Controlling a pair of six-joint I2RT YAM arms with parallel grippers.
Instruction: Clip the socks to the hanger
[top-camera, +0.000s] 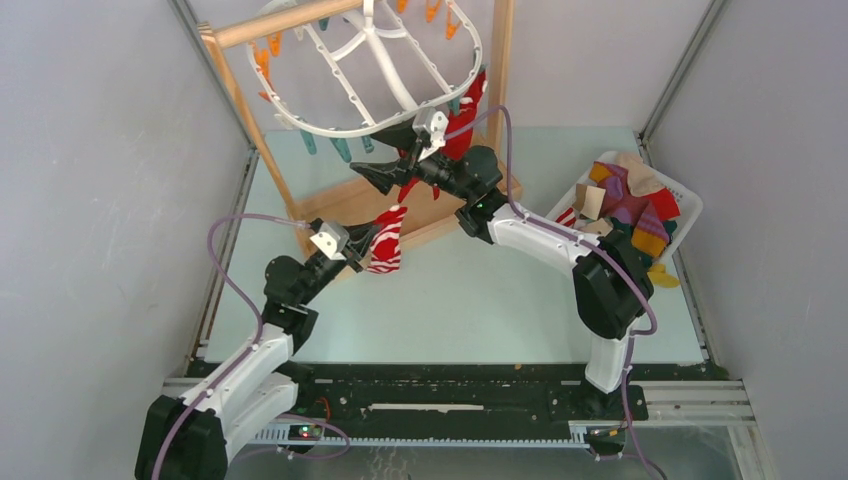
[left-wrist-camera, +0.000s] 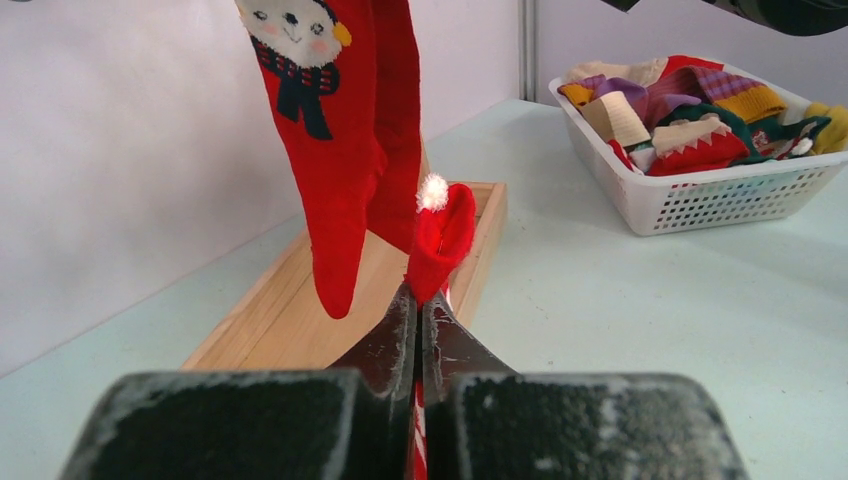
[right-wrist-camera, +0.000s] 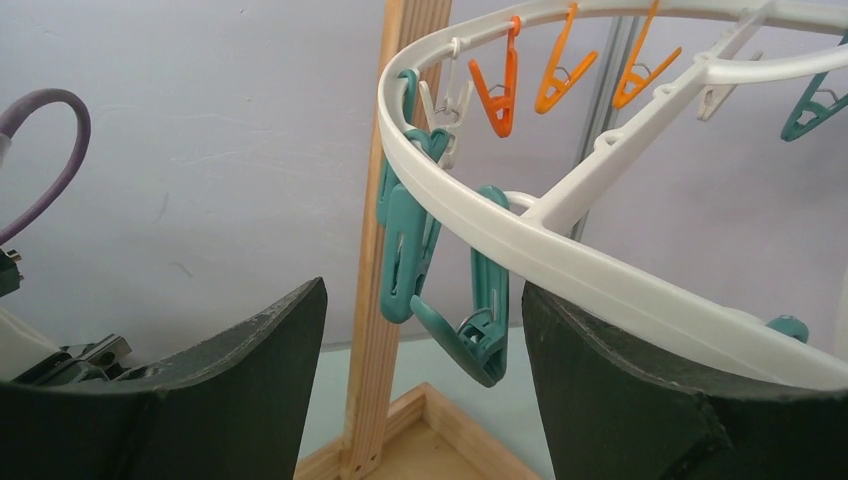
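A red-and-white striped sock (top-camera: 386, 248) hangs from my left gripper, which is shut on its red upper part; a white pompom tops it in the left wrist view. Around a teal clip (right-wrist-camera: 488, 290) on the white round hanger (right-wrist-camera: 640, 272), my right gripper stands open, one finger to each side and apart from the clip. Another teal clip (right-wrist-camera: 403, 250) hangs just beyond. Red socks (left-wrist-camera: 340, 150), one with a snowman face, hang in front of the left gripper; in the top view the right arm partly covers them.
A white basket (left-wrist-camera: 660, 205) full of colourful socks stands at the table's right. The hanger's wooden frame (top-camera: 240, 100) rises from a wooden base (top-camera: 335, 202). Orange clips (right-wrist-camera: 497, 85) line the hanger's far side. The front of the table is clear.
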